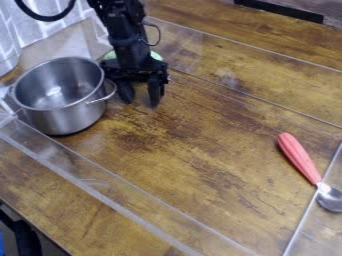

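The black gripper (142,90) reaches down from the top of the view to the table beside the steel pot (60,115), on its right side. A green object (115,56) lies partly hidden behind the gripper. The fingers are dark and small here; whether they are open or shut, and whether anything is between them, I cannot tell.
A spoon with a red handle (297,153) lies at the right of the wooden table (201,180). The middle and front of the table are clear. Clear strips run along the table's edges and across its right part.
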